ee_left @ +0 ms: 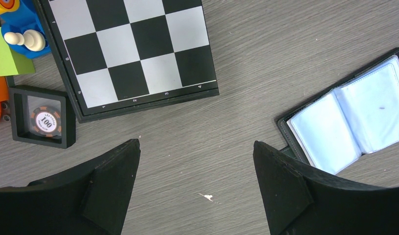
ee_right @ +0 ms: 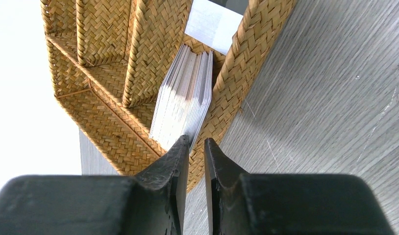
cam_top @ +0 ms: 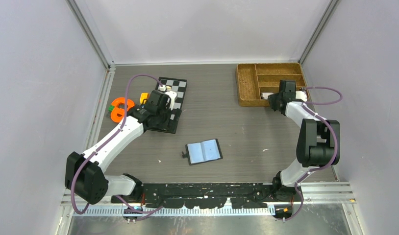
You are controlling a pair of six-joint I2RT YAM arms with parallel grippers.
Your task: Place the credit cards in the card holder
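The card holder [cam_top: 196, 152] lies opened flat on the table, its pale blue sleeves facing up and empty-looking. White cards [ee_right: 185, 90] lean together as a stack in a compartment of the woven basket. My right gripper is over the basket's near wall at the stack's lower end. A narrow gap parts its fingertips; one fingertip [ee_right: 184, 141] overlaps the card edges, and no card shows clearly between them. Wide open and empty, my left gripper hangs above bare table, between the chessboard and the card holder [ee_left: 371, 110].
The woven basket [cam_top: 246, 85] has several compartments, with another pale card [ee_right: 214, 24] lying in it. Around the left arm are a chessboard [ee_left: 138, 54], a black box [ee_left: 67, 132] with a poker chip and colourful toys. The middle of the table is free.
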